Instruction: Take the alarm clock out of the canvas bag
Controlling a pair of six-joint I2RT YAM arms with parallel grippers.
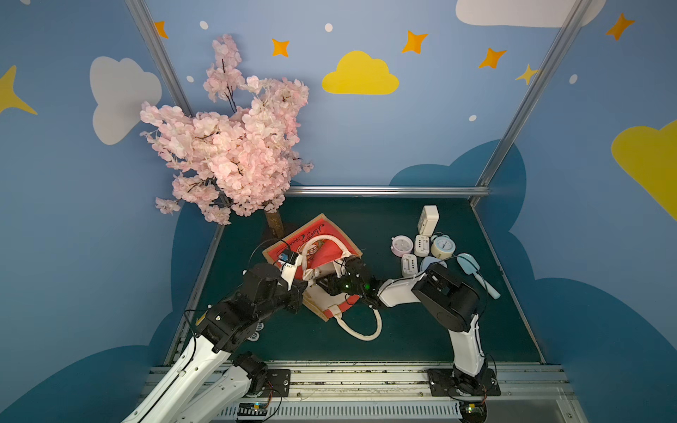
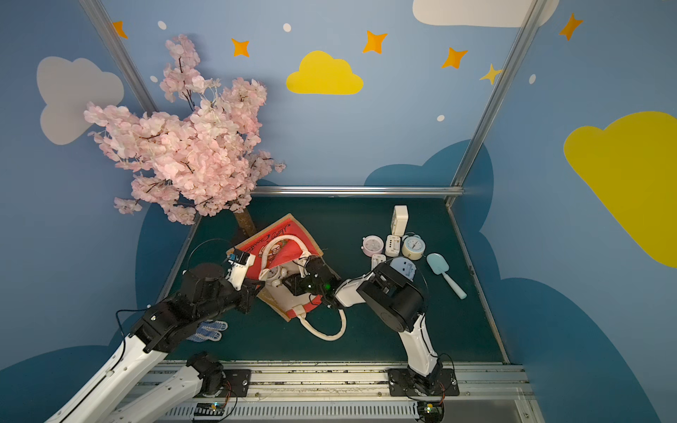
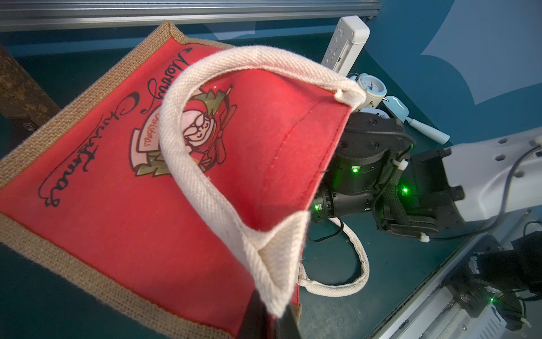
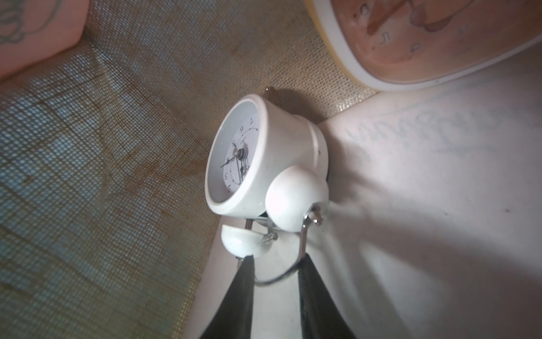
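The red canvas bag lies on its side with cream handles. My left gripper is shut at the rim of its raised upper side, by a handle end that partly hides the fingertips. My right gripper is open inside the bag, its fingertips at the hammer bar of a white alarm clock, which lies on the pale lining with its bells toward the fingers. The clock is mostly hidden from the top views.
An orange-faced object lies beside the clock. Several small clocks and devices and a blue spatula stand or lie to the right. A blossom tree stands behind left; slippers lie front left.
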